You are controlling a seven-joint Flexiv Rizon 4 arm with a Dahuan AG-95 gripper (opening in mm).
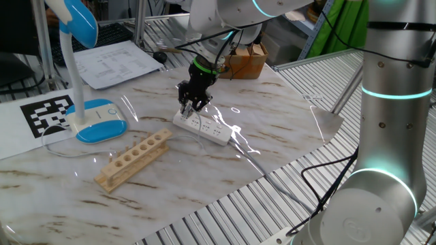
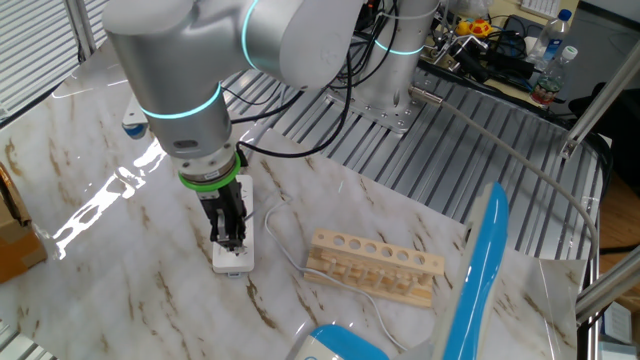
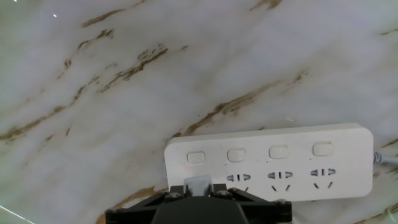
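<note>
A white power strip [image 3: 267,144] lies on the marbled table, its switches and sockets facing up. Over the end socket farthest from its grey cord, my gripper points down, shut on a whitish plug [image 3: 198,184]. The fingers hide that socket, so how deep the plug sits cannot be told. In exterior view 1 the gripper [image 1: 187,110] is at the strip's far left end. A thin white cable [image 2: 290,252] runs from the gripper area across the table toward the blue and white lamp [image 1: 97,124].
A wooden test tube rack [image 1: 134,161] stands near the strip, with the cable passing close by. Farther back are a cardboard box [image 1: 244,62] and some papers [image 1: 112,64]. Bare tabletop [image 3: 124,93] surrounds much of the strip.
</note>
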